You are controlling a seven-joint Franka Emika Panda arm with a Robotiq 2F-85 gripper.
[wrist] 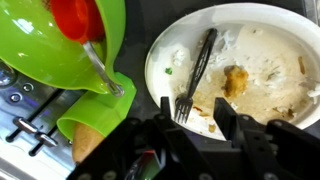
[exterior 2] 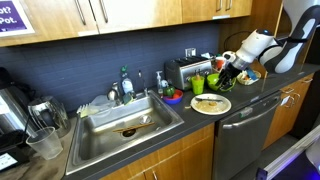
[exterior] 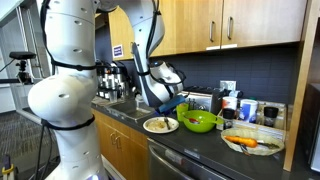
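Note:
A white plate (wrist: 168,62) with food scraps and smears fills the right of the wrist view. A dark fork (wrist: 202,63) lies across it, tines toward my gripper, beside a brown piece of food (wrist: 236,82). My gripper is open, its fingers on either side of the tines in this view. Nothing is visibly held, and I cannot tell the height above the plate. In exterior view 1 the plate (exterior: 161,125) rests on the dark counter below the arm.
A green colander (exterior: 200,121) stands beside the plate, with a red utensil (wrist: 72,17) in it. Farther along lies a basket with a carrot (exterior: 252,145). The sink (exterior 2: 125,128) is on the other side, and a toaster (exterior 2: 190,74) stands against the wall.

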